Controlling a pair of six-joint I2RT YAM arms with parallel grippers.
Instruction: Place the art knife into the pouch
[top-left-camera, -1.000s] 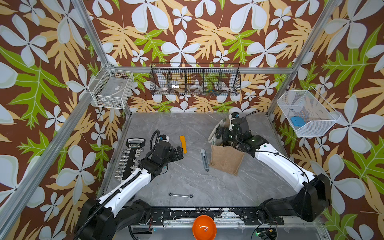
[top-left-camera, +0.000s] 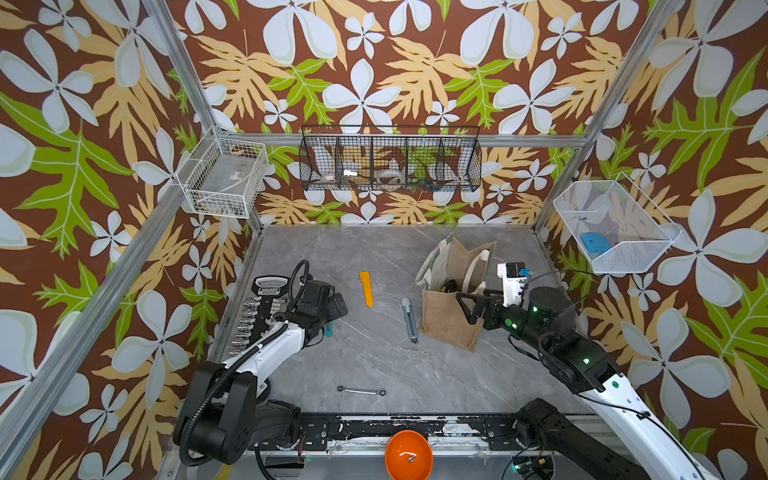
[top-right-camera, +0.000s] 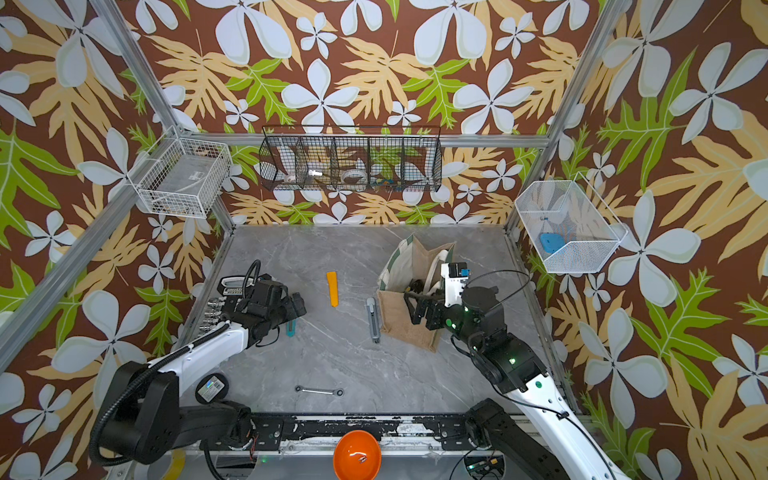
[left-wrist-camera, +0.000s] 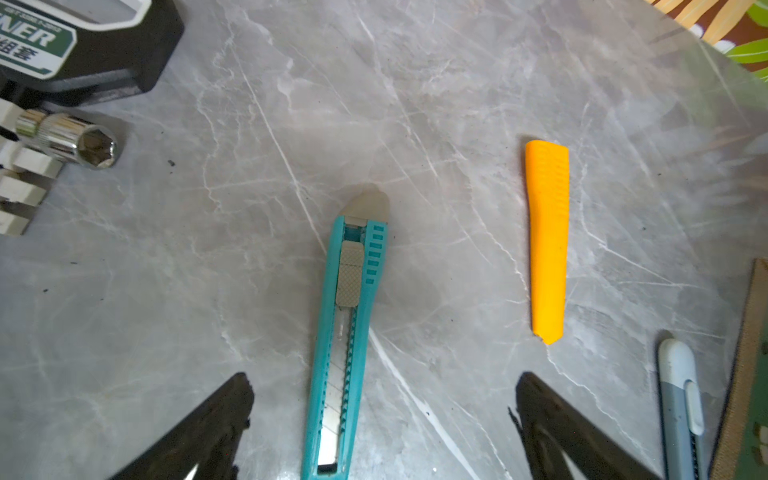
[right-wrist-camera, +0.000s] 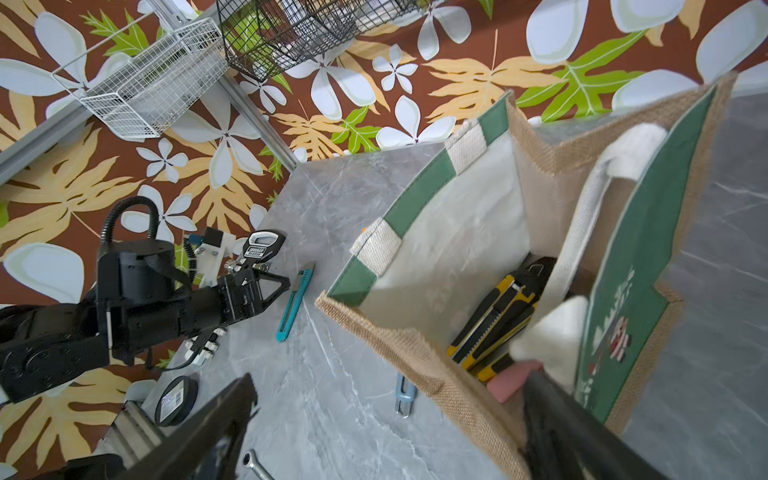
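A teal art knife (left-wrist-camera: 344, 352) lies on the table under my left gripper, which stands open above it with empty fingers. To its right are an orange knife (left-wrist-camera: 549, 240) and, beside the pouch, a grey knife (top-left-camera: 409, 320). The burlap pouch (top-left-camera: 449, 320) stands with its mouth spread; the right wrist view shows black-and-yellow knives (right-wrist-camera: 496, 316) and a pink item inside. My right gripper is open and empty, above the pouch's near right side.
A socket set (top-left-camera: 260, 320) lies at the table's left and a wrench (top-left-camera: 361, 391) at the front. Wire baskets (top-left-camera: 389, 164) hang at the back and on both sides. The middle of the table is mostly bare.
My left gripper has shifted left, away from the orange knife and over the teal one. My right gripper has moved off the pouch's mouth, rightward and toward the front.
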